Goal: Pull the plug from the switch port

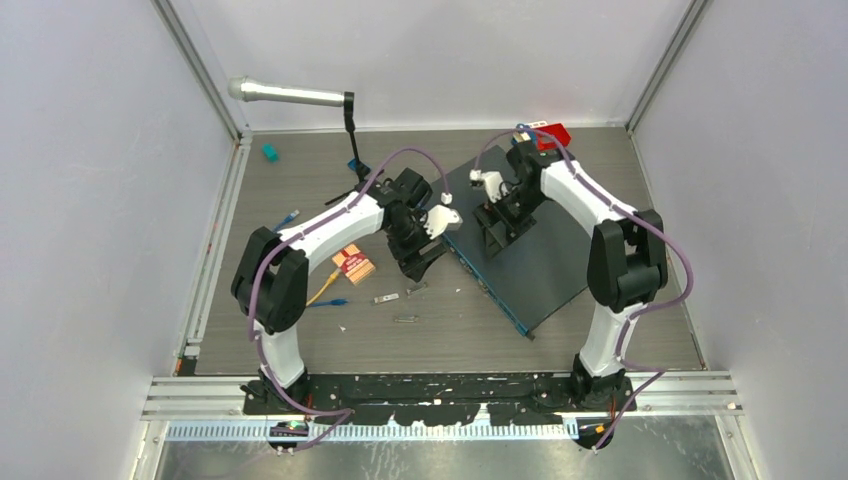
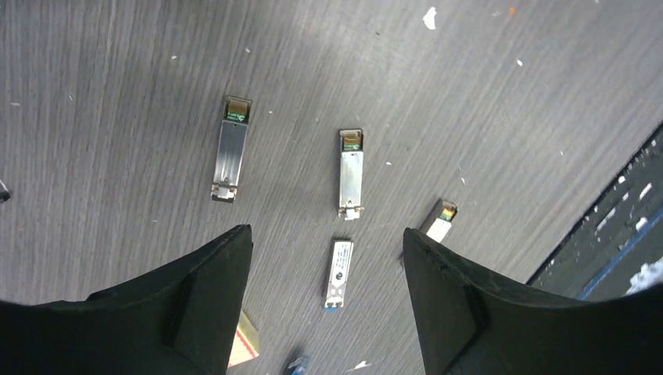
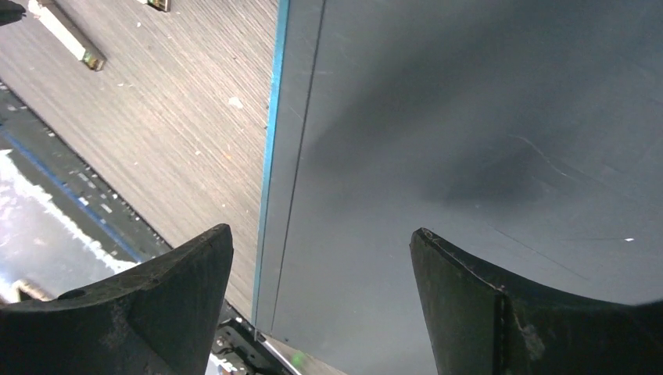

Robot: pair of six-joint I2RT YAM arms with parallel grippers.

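The switch point(image 1: 540, 270), a dark flat box with a blue edge, lies angled right of centre; its top point(image 3: 469, 156) fills much of the right wrist view. My left gripper point(image 1: 422, 258) hangs by its left edge, fingers apart over loose metal plug modules point(image 2: 351, 176), several of which lie on the wooden table. My right gripper point(image 1: 500, 230) is open over the switch top, nothing between its fingers. Whether any plug sits in a port is too small to tell.
Blue and yellow cables point(image 1: 325, 288), an orange box point(image 1: 352, 262) and a microphone stand point(image 1: 355, 165) are at left; a red object point(image 1: 552, 134) is at the back right. The front middle table is fairly clear.
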